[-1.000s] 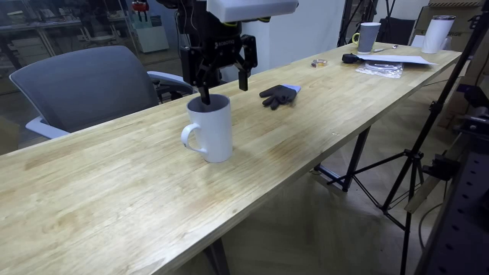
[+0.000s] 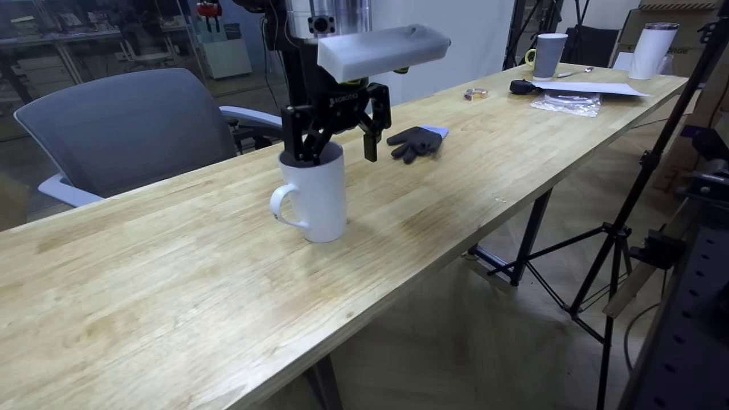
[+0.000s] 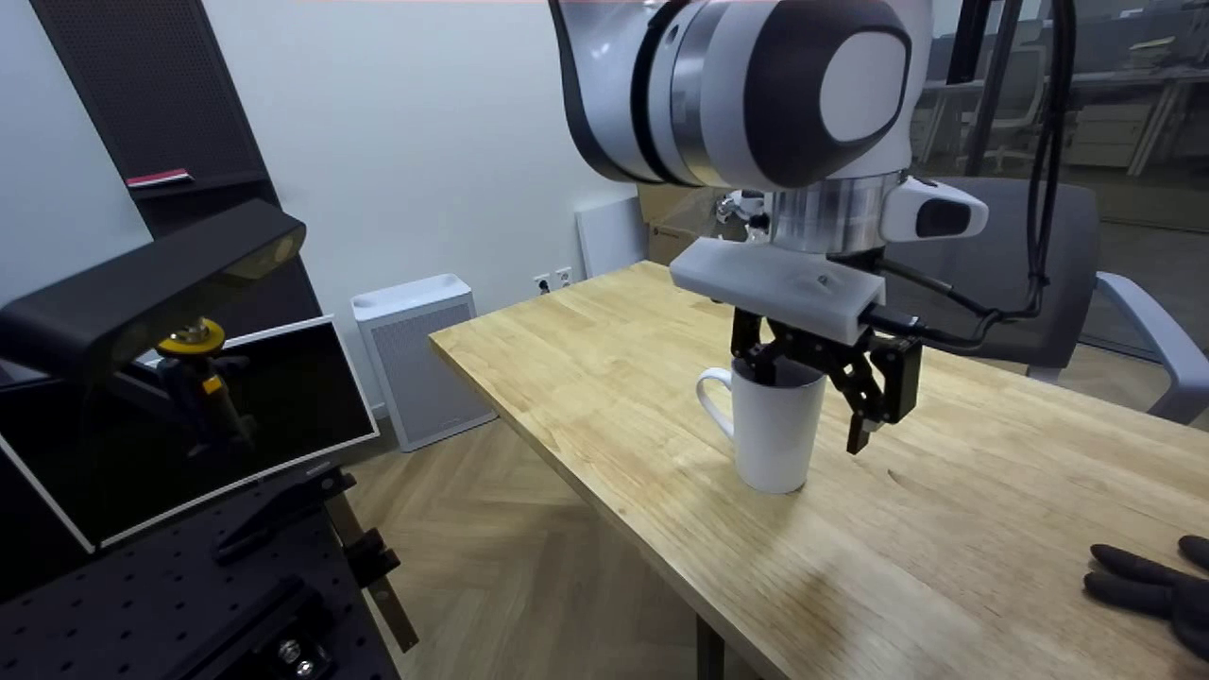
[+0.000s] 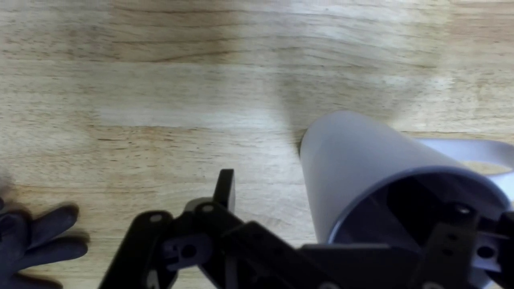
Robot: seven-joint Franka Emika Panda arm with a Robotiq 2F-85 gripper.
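A tall white mug (image 2: 321,198) stands upright on the wooden table, its handle (image 2: 282,206) toward the left in exterior view 1. My gripper (image 2: 342,156) is open and straddles the mug's wall, one finger down inside the mouth and the other outside. In exterior view 2 the outer finger (image 3: 858,435) hangs clear of the mug (image 3: 774,436), with a gap to its side. From the wrist view, the mug (image 4: 366,163) lies at the lower right, and the outer finger (image 4: 224,188) is to its left. The tip of the inner finger is hidden within the mug.
A dark glove (image 2: 415,142) lies beyond the mug. Farther off are a plastic bag (image 2: 568,103), a grey cup (image 2: 548,56) and a white tumbler (image 2: 653,52). An office chair (image 2: 136,130) stands against the table's far side. Around the mug the tabletop is clear.
My gripper has come down and slightly right, so one finger now reaches deeper into the mug. The mug has not moved, and the fingers remain apart.
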